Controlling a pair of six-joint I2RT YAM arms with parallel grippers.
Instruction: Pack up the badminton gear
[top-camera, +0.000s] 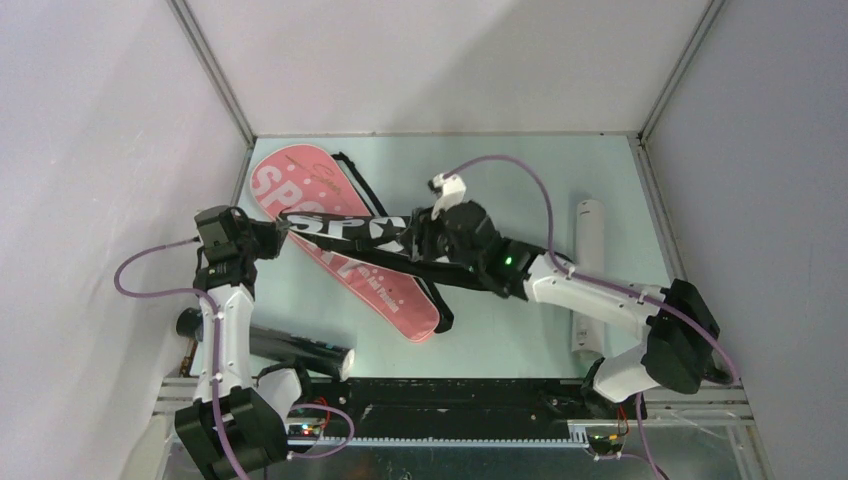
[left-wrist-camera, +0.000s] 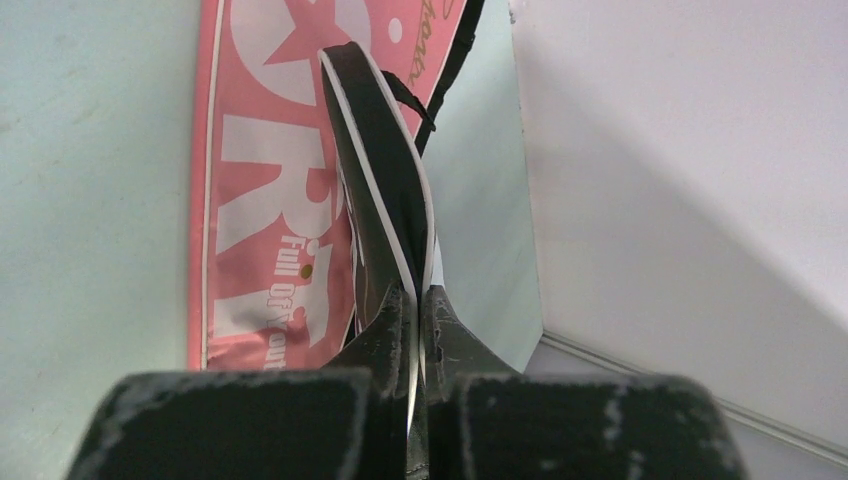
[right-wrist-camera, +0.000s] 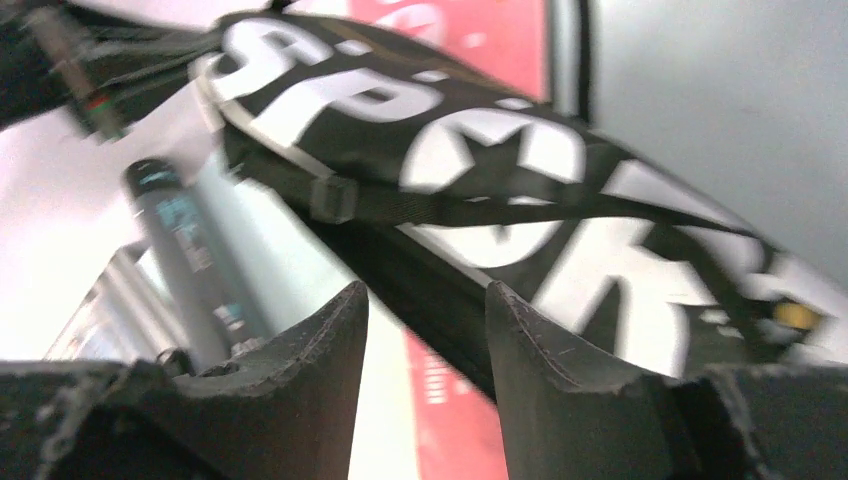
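A black SPORT racket bag lies diagonally over a pink racket bag with a black edge. In the left wrist view, my left gripper is shut on the white-piped edge of the black bag, at its left end. My right gripper is over the middle-right of the black bag, partly hidden by its arm in the top view. In the blurred right wrist view, its fingers stand apart above the bag's printed face, with no held thing clearly between them.
A dark tube lies at the front left and a white tube along the right. The board is clear at the front middle and back. Walls enclose the sides and back.
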